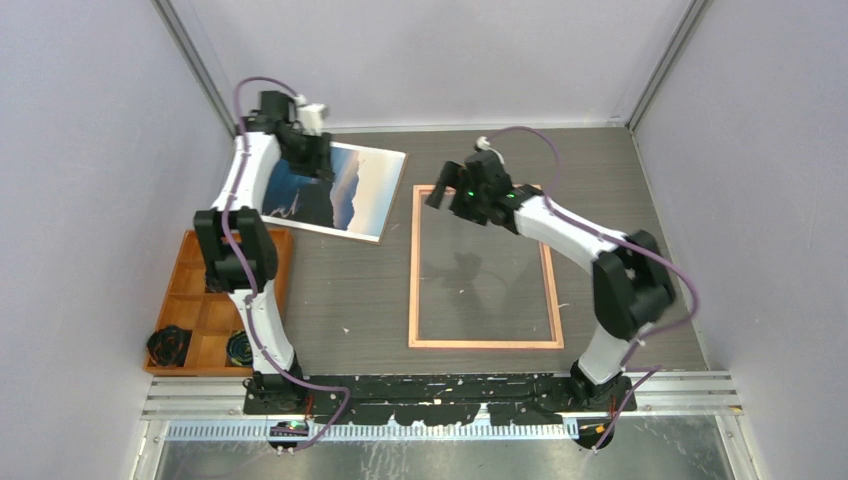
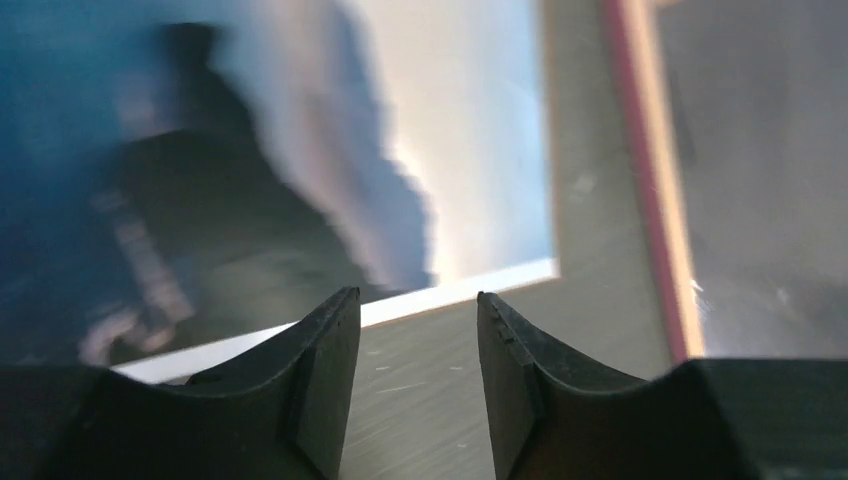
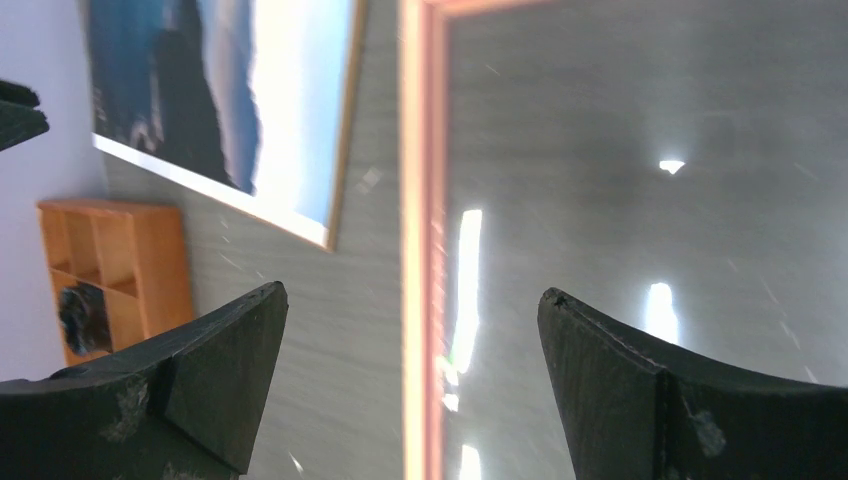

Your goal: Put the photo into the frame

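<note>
The wooden frame (image 1: 413,280) lies on the grey table, its inside clear. Left of it lies the photo (image 1: 362,190), a seascape with a white border, seen also in the left wrist view (image 2: 480,150) and right wrist view (image 3: 295,120). My left gripper (image 1: 315,170) is over the photo, fingers apart with nothing visible between them; its wrist view is blurred. My right gripper (image 1: 445,200) hovers over the upper left of the wooden frame, open and empty.
A wooden compartment tray (image 1: 210,330) with several dark coils stands at the near left. White walls bound the table at the back and sides. Bare table shows between tray and frame and at the right.
</note>
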